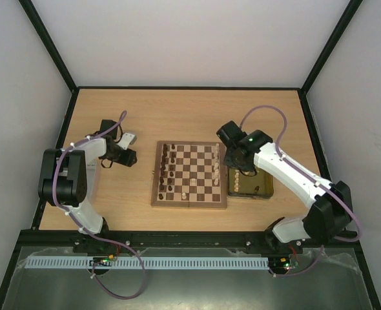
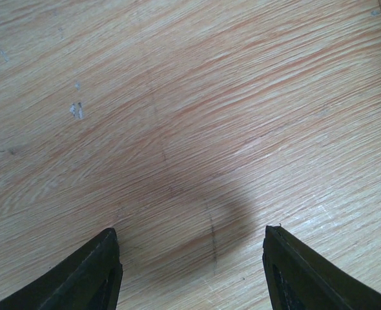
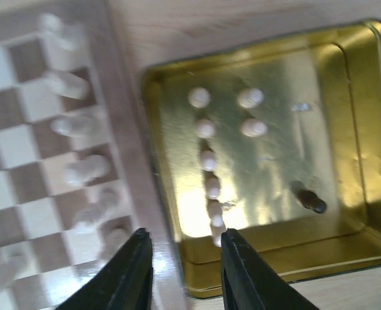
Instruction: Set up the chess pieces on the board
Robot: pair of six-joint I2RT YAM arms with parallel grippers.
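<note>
The chessboard (image 1: 189,204) lies mid-table. Dark pieces (image 1: 161,181) line its left side and white pieces (image 1: 216,165) its right; two more white pieces stand farther in. Beside the board, a brass-coloured tray (image 3: 281,174) holds several white pieces (image 3: 205,128) and one dark piece (image 3: 314,203). My right gripper is above the strip between board and tray, its fingers apart and empty. Off to the board's left, my left gripper hangs over bare wood, likewise open and empty.
The tray's raised rim (image 3: 255,48) runs close to the board's wooden frame (image 3: 123,123). Bare table (image 1: 177,116) stretches behind both. Along the front, a dark rail (image 1: 177,237) borders the table.
</note>
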